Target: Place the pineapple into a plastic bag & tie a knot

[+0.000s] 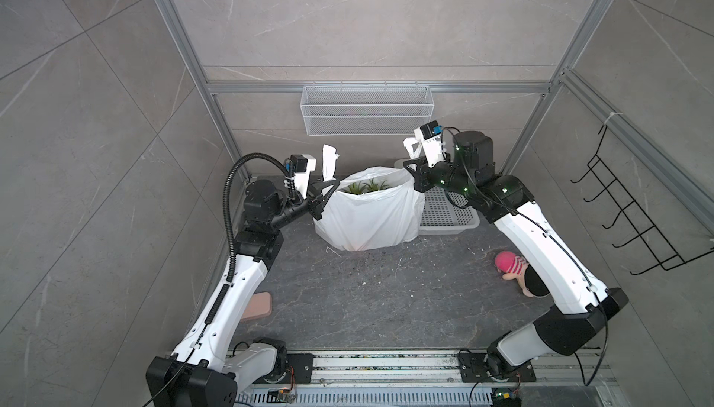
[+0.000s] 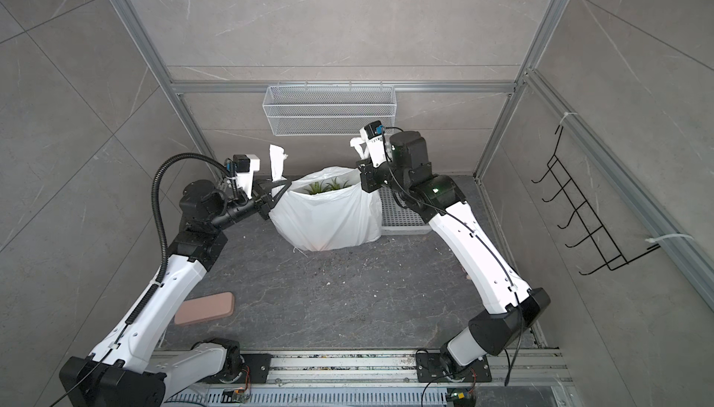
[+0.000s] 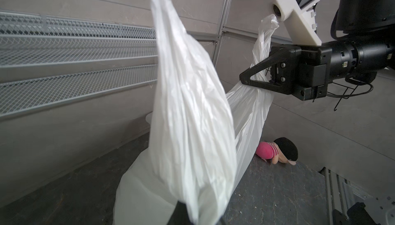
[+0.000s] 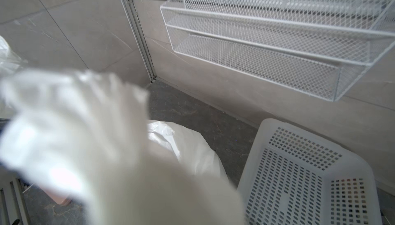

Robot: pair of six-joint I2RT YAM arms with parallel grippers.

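A white plastic bag (image 1: 369, 219) hangs between my grippers, its mouth pulled wide; green pineapple leaves (image 1: 357, 188) show inside it. My left gripper (image 1: 325, 190) is shut on the bag's left top, whose twisted end stands up above the fingers and fills much of the left wrist view. My right gripper is shut on the right top, with a tail of plastic above it; in the right wrist view the blurred plastic hides the fingers. The pineapple's body is hidden inside the bag.
A white perforated basket (image 4: 284, 196) stands behind the bag at right. A wire rack (image 1: 366, 109) hangs on the back wall, a black hook rack (image 1: 633, 217) on the right wall. A doll (image 1: 511, 264) lies right, a pink block (image 2: 204, 308) front left. The front middle floor is clear.
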